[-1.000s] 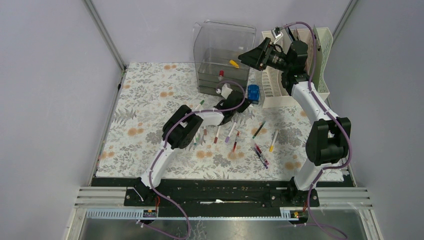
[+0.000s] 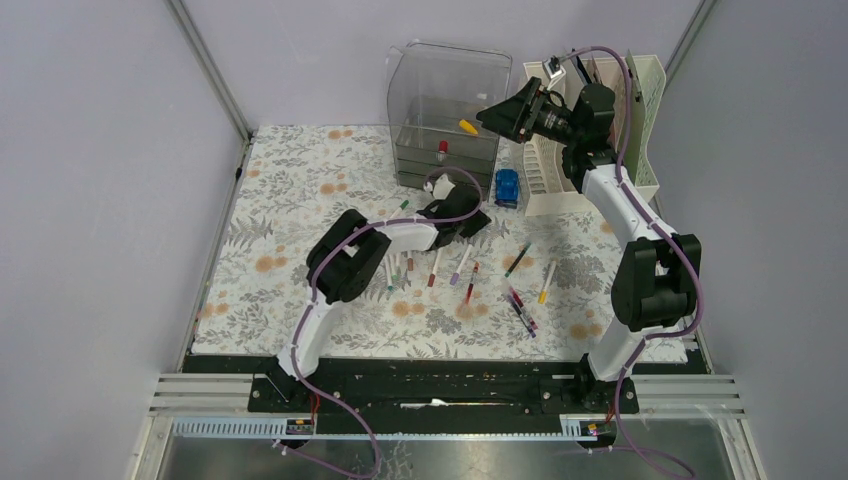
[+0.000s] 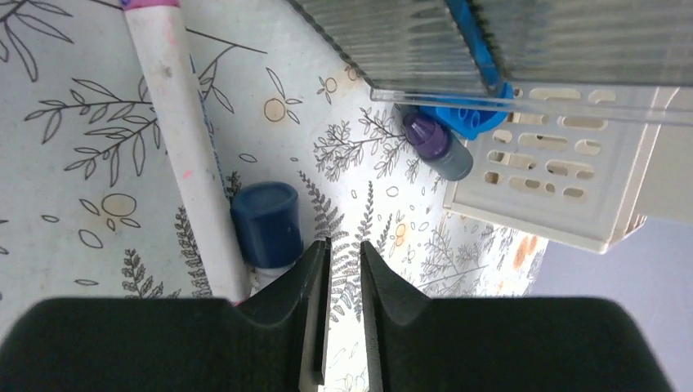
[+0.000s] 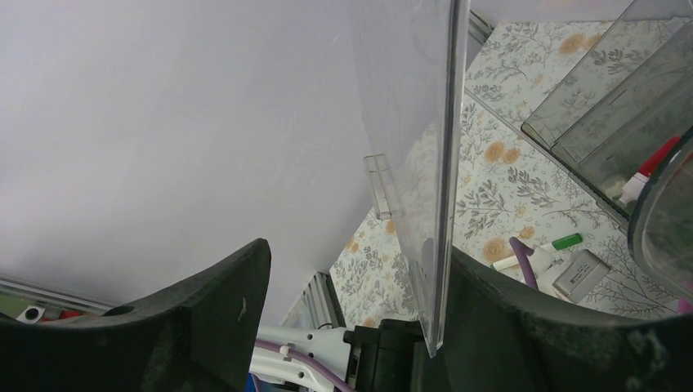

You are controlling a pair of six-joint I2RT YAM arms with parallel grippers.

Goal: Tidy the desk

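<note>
My left gripper hangs low over the floral desk, its fingertips slightly apart beside a dark-blue-capped pen point(image 3: 264, 224) and a white marker point(image 3: 184, 147). Above it are a clear drawer organizer point(image 2: 445, 150) and a small purple-capped item point(image 3: 437, 147). My right gripper point(image 2: 505, 120) is raised at the organizer's right side; in the right wrist view its fingers stand apart with a clear panel point(image 4: 445, 163) between or just beyond them, contact unclear. Several markers, among them a yellow one point(image 2: 548, 282) and a green one point(image 2: 518, 258), lie scattered on the desk.
A cream slotted rack point(image 2: 645, 120) stands at the back right, behind my right arm, with a blue holder point(image 2: 507, 185) beside it. The desk's left side point(image 2: 260, 230) is clear. A red item and a yellow item sit in the clear organizer.
My left gripper and arm have moved slightly left and toward the front, away from the blue holder. The right arm is nearly still.
</note>
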